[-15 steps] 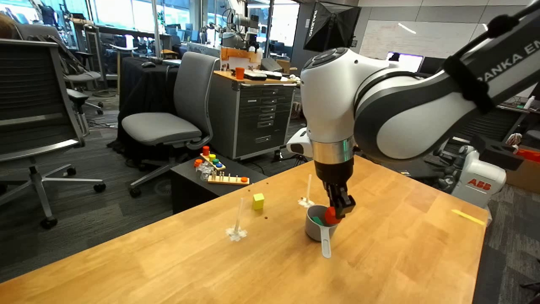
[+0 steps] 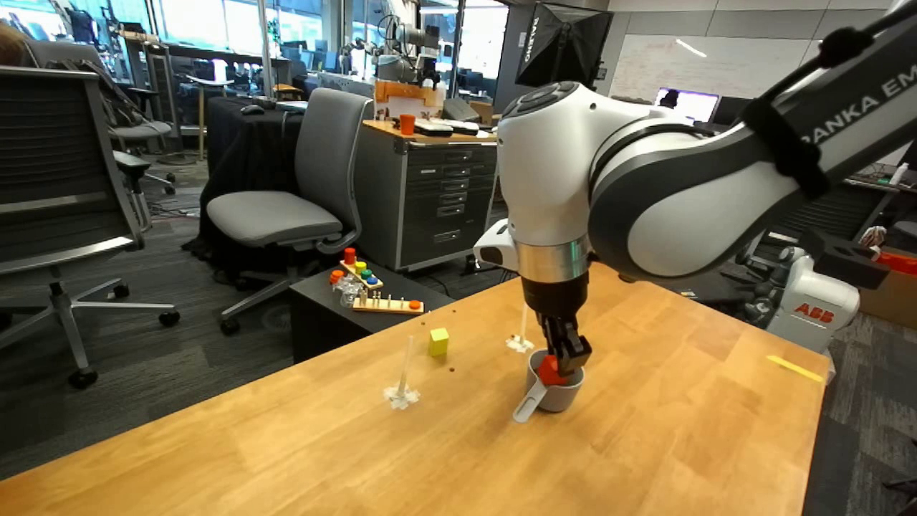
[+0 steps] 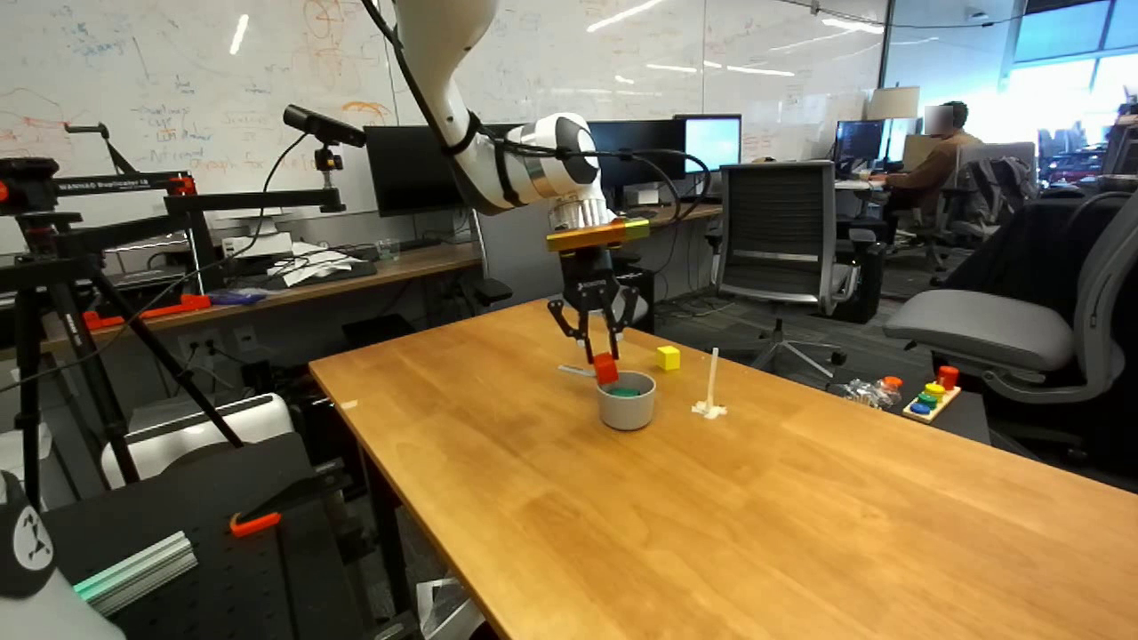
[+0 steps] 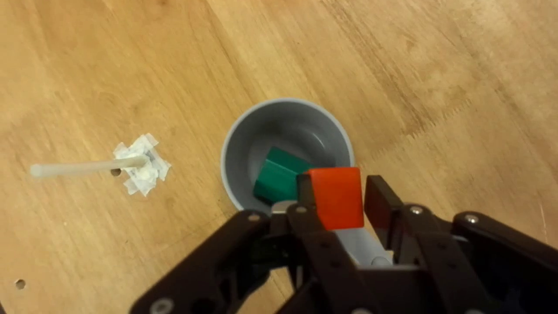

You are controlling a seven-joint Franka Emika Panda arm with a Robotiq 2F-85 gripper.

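My gripper is shut on a red block (image 4: 337,201), seen between its black fingers in the wrist view. Below it, a grey cup with a handle (image 4: 235,133) stands upright on the table, and a green block (image 4: 280,175) lies inside. From the wrist, the red block overlaps the cup's rim on the handle side. Exterior view 1 puts the red block (image 2: 551,371) at the cup's mouth, while exterior view 2 has it at the rim of the cup (image 3: 627,411). Whether block and rim touch, I cannot tell. The handle (image 4: 361,246) is partly hidden by the fingers.
A yellow block (image 2: 438,342) sits apart on the wooden table (image 2: 344,456). Two thin upright pegs are taped down, one peg (image 2: 405,370) left of the cup and another peg (image 2: 524,327) behind it. Open tabletop lies in front and to the right.
In exterior view 1, my gripper has shifted slightly left with the red block. The cup has turned and moved a little right; its handle has swung leftward.
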